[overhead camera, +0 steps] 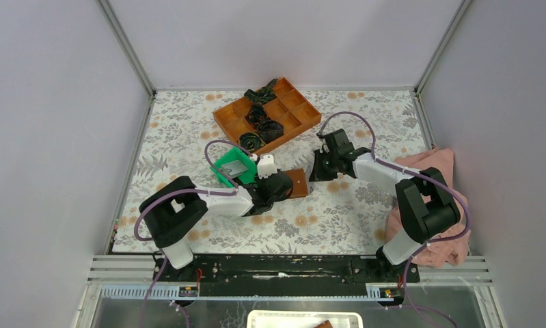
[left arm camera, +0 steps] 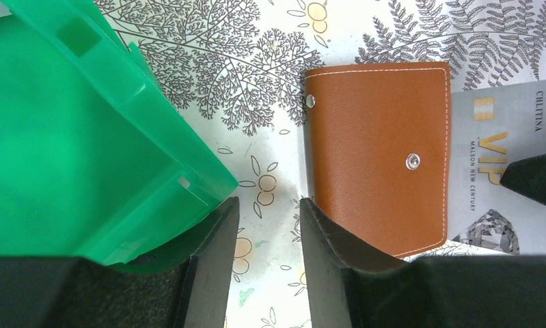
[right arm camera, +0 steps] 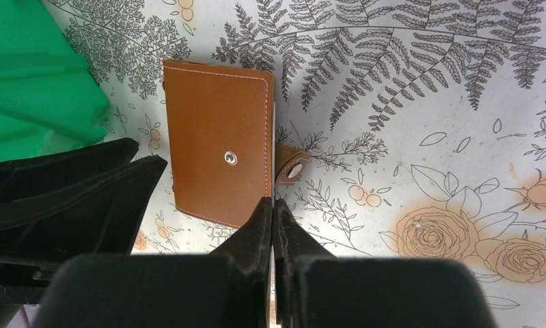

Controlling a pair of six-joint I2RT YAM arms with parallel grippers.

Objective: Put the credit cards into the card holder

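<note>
The brown card holder (overhead camera: 297, 183) is at the middle of the table, its stitched cover and snap facing up. From its right side sticks a silver VIP card (left arm camera: 485, 126), its other end hidden inside. My right gripper is shut on the card's outer part; in the right wrist view the card appears edge-on as a thin pale line. One of its dark fingers (left arm camera: 536, 179) crosses the card's face in the left wrist view. To the left of the holder, my left gripper stands partly open with only tablecloth visible between its fingertips.
A green box (left arm camera: 181, 160) lies close on the left gripper's other side, with a card (overhead camera: 234, 168) in it. Beyond stands an orange divided tray (overhead camera: 301, 116) with dark bundles. A pink cloth (overhead camera: 437, 253) covers the right edge. The front table area is clear.
</note>
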